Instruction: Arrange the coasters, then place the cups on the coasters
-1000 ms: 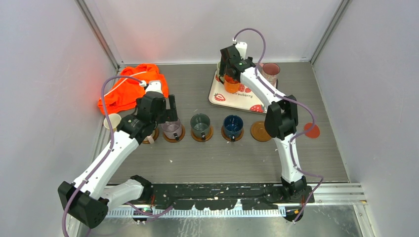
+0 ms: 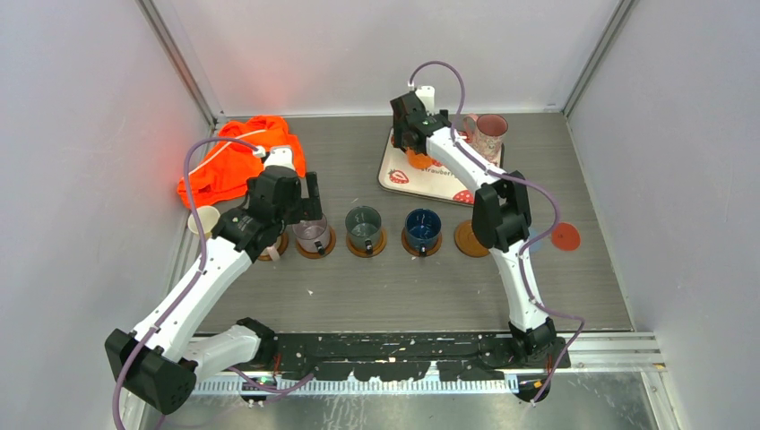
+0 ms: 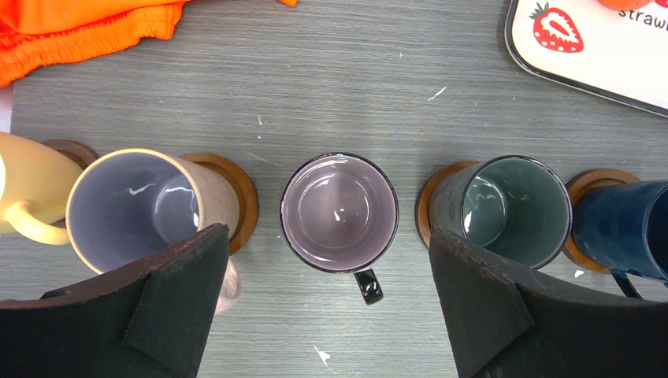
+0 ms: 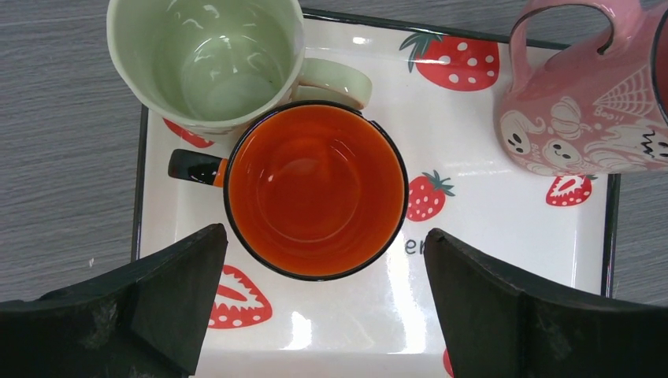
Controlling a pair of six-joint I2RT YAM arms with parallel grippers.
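On the strawberry tray [image 4: 362, 323] stand an orange cup [image 4: 315, 193] with a black rim, a pale green cup [image 4: 213, 63] touching it, and a pink mug [image 4: 583, 118]. My right gripper hovers over the orange cup, open, its fingers apart on either side with nothing held. A bare cork coaster [image 2: 470, 239] lies on the table below the tray. In the left wrist view my left gripper is open above a mauve cup [image 3: 339, 213], which it does not touch.
A green glass cup [image 2: 363, 228] and a blue cup [image 2: 422, 229] sit on coasters. A yellow cup [image 2: 204, 219] stands at the far left, near an orange cloth [image 2: 242, 161]. A red disc [image 2: 565, 236] lies at right. The front of the table is clear.
My right gripper has shifted a little left and toward the table's front, now covering more of the orange cup from above. The left arm and the cups look unmoved.
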